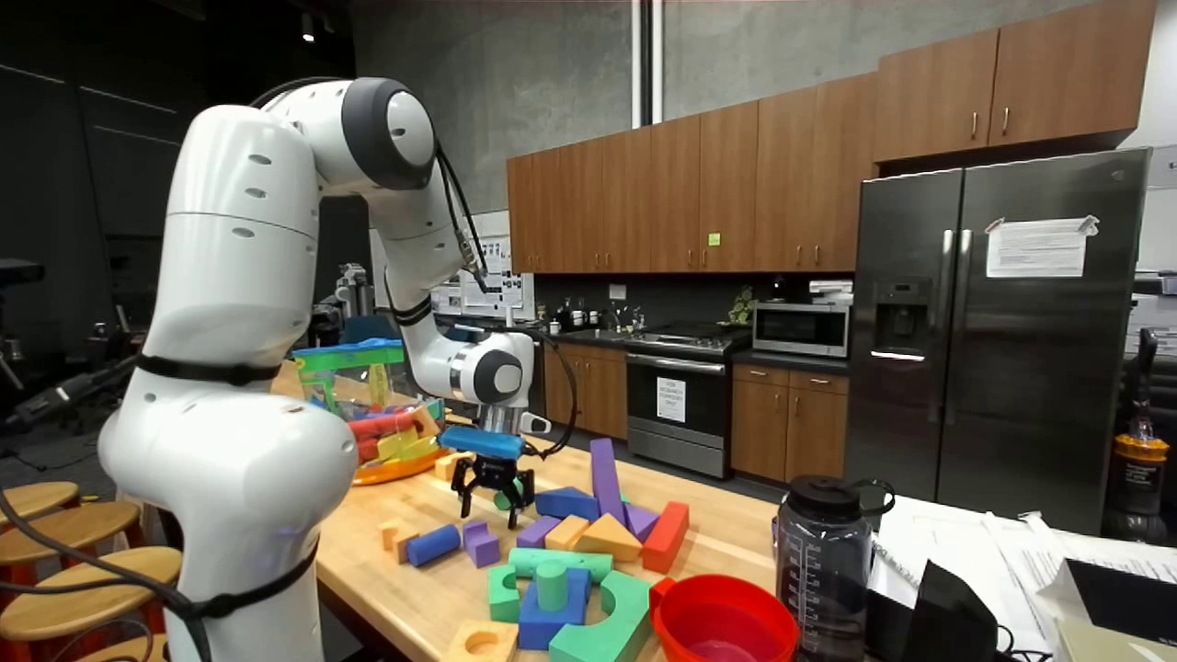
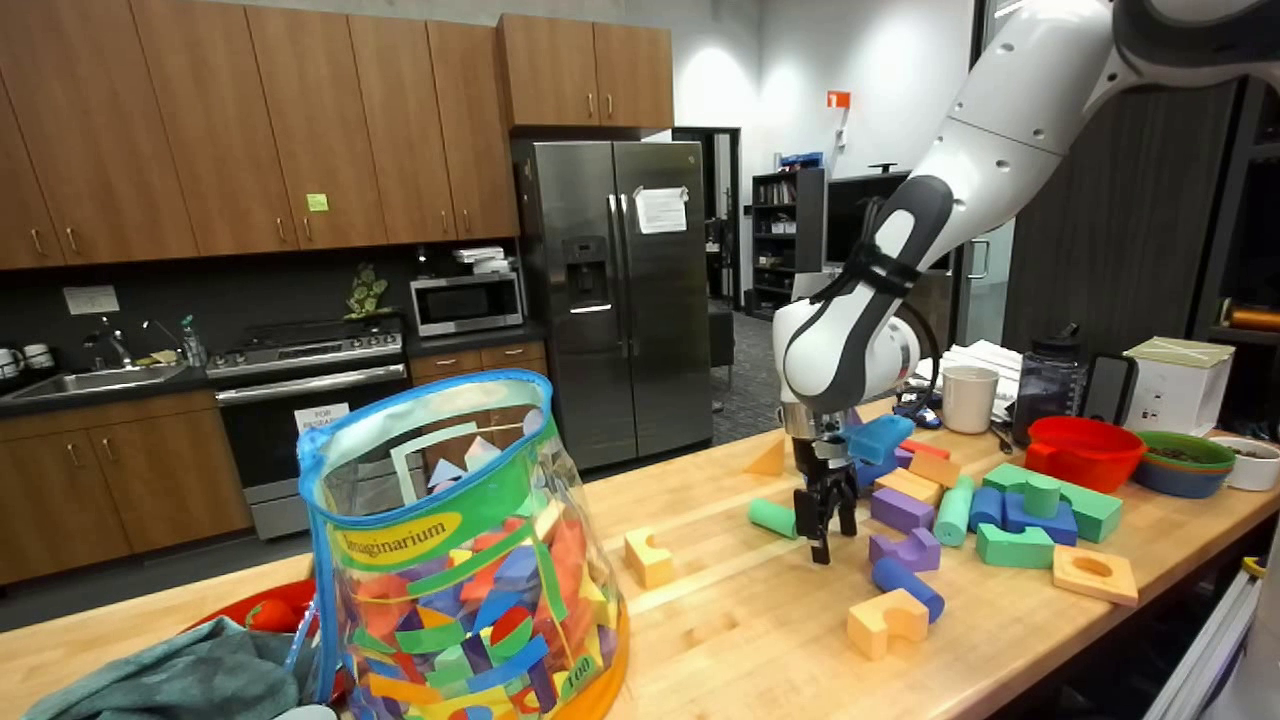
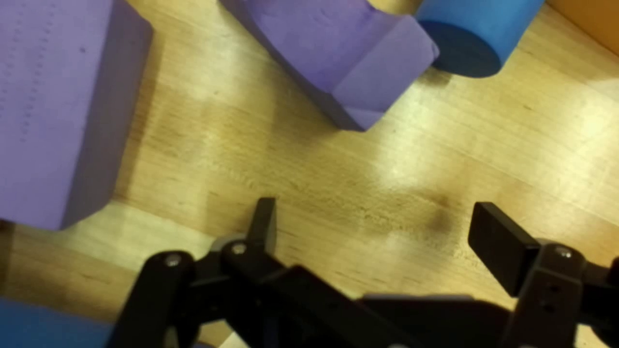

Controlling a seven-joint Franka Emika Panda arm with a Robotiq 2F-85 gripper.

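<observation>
My gripper stands open just above the wooden table, with only bare tabletop showing between its fingers in the wrist view. Ahead of the fingers lies a purple notched block [image 3: 348, 52], touching or nearly touching a blue cylinder [image 3: 481, 35]. A larger purple block [image 3: 46, 110] is off to the left. In exterior view 2 a green cylinder [image 2: 771, 517] rests right beside the gripper [image 2: 828, 540], on the side toward the bag. An orange arch block [image 2: 885, 620] sits by the blue cylinder [image 2: 908, 586].
Several blocks crowd the table's right part, including a green cylinder upright on a blue block [image 1: 557, 618], beside a red cup [image 1: 723, 623] and a water bottle [image 1: 822, 563]. A clear bag [image 2: 462, 564] full of blocks stands at the left. Between bag and gripper the table is mostly clear.
</observation>
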